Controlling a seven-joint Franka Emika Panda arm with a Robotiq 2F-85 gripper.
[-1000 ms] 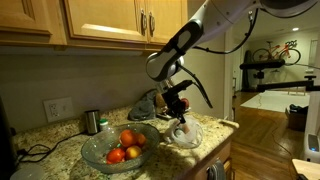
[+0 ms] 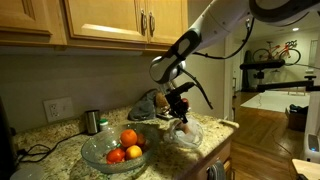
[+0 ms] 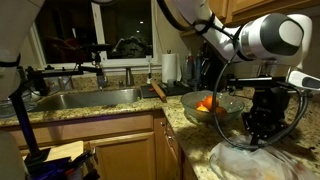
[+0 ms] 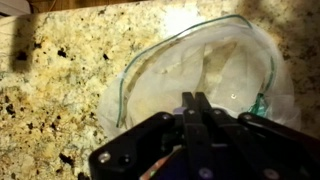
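A clear plastic bag (image 4: 165,82) with a green zip strip lies on the speckled counter in the wrist view, its mouth spread wide. My gripper is over the bag, fingers close together and shut; whether any film is pinched between them cannot be made out. In exterior view 2 the bag (image 3: 245,162) is crumpled beneath the arm. Exterior view 1 shows the same bag (image 2: 187,136) near the counter's front edge, right of the fruit bowl. Part of the bag is hidden by the gripper in the wrist view.
A large glass bowl (image 2: 97,151) of oranges and red fruit stands left of the bag. Behind it is a dark metal canister (image 2: 93,122) by the wall. Upper cabinets (image 2: 110,18) hang over the counter. A sink (image 3: 75,100) lies farther along in exterior view 2.
The arm has shifted slightly to the right in exterior view 1. The bag bulged higher beside the gripper a second ago and sits somewhat flatter now.
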